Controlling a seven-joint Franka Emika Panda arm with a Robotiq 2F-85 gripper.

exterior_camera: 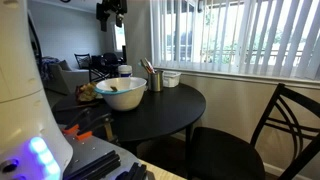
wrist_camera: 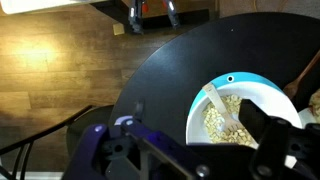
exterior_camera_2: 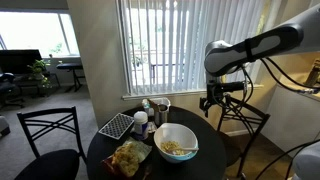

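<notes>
A white bowl (exterior_camera_2: 168,130) with a blue rim stands on the round black table (exterior_camera_2: 205,137). In the wrist view the bowl (wrist_camera: 197,115) holds pale grain-like bits, and a light-coloured utensil (wrist_camera: 213,96) leans in it. My gripper is open, its dark fingers (wrist_camera: 262,122) spread wide at the bottom of that view; the right one covers part of the bowl. In exterior view 2 the gripper (exterior_camera_2: 222,102) hangs above the table's right side, clear of the bowl. Exterior view 1 has the gripper (exterior_camera: 109,18) high up, well above the bowl (exterior_camera: 122,98).
A crumpled yellow-brown bag (exterior_camera_2: 130,155) lies left of the bowl. Behind it stand a white rack (exterior_camera_2: 115,126), bottles (exterior_camera_2: 140,121) and a utensil holder (exterior_camera_2: 162,108). Chairs (exterior_camera: 228,150) flank the table. Bare tabletop (exterior_camera: 165,110) lies right of the bowl in exterior view 1.
</notes>
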